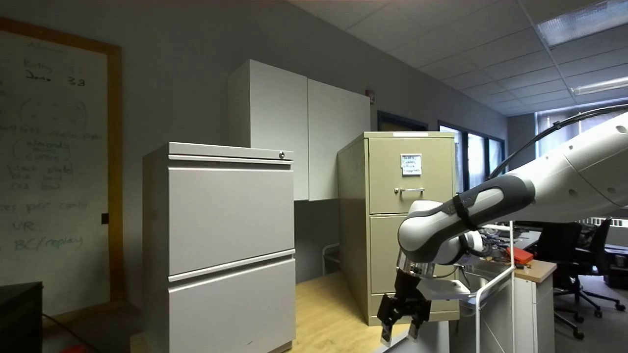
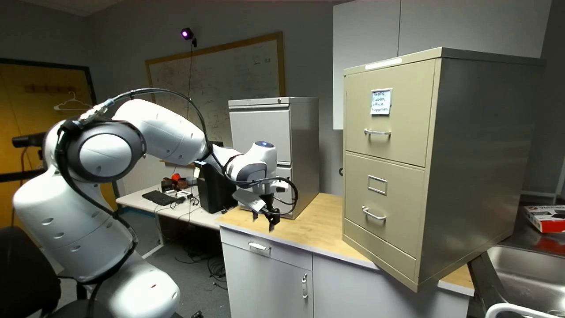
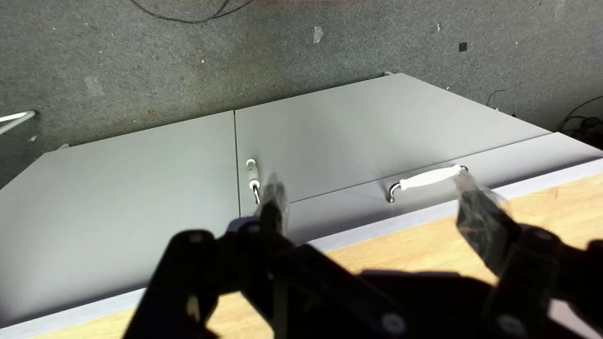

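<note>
My gripper points downward over the front edge of the wooden countertop (image 2: 318, 217), open and with nothing between its fingers. Below it in the wrist view is the grey base cabinet, whose drawer has a white and metal handle (image 3: 427, 179) near the right fingertip. The cabinet door's upright handle (image 3: 252, 175) lies close to the left fingertip in that view. How far the fingertips are from either handle is hard to judge. Exterior view 2 shows the same drawer handle (image 2: 259, 246) and door handle (image 2: 304, 285), with the drawer and door closed.
On the counter stand a tan filing cabinet (image 2: 389, 159) and a grey filing cabinet (image 1: 229, 223), with bare wood between them. A desk (image 2: 143, 201) with electronics lies beyond, and a sink (image 2: 529, 270) sits at the right. Open floor (image 3: 169, 68) spreads before the cabinet.
</note>
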